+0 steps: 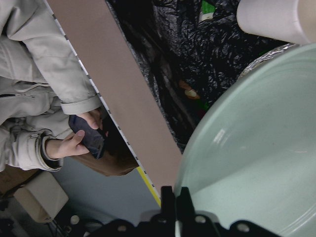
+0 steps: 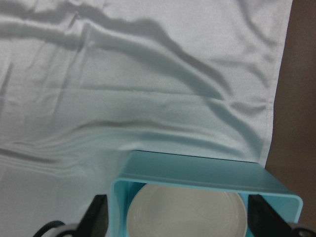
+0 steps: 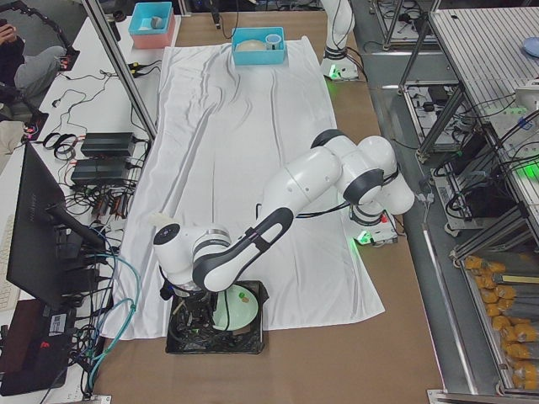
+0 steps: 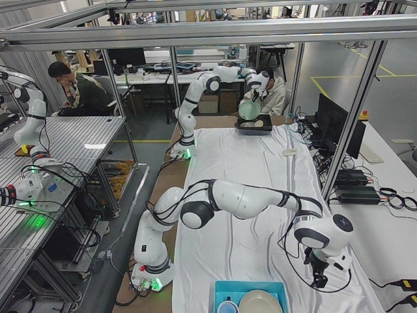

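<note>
My left gripper is shut on the rim of a pale green plate [image 1: 256,148], held over a black tray lined with a black bag [image 3: 253,341] at the near end of the table. In the left wrist view a white cup [image 1: 271,17] and some foil [image 1: 259,64] show in that tray. My right gripper is open above a blue bin [image 2: 197,163] holding a cream plate [image 2: 182,210]; the camera right view also shows a blue cup [image 4: 227,307] there.
A white cloth [image 3: 219,135] covers most of the table, largely bare, with a small pale item [image 4: 289,152] near the tray's end. A seated person [image 1: 39,98] with a phone is just beyond the table's edge. Monitors and cables line one side.
</note>
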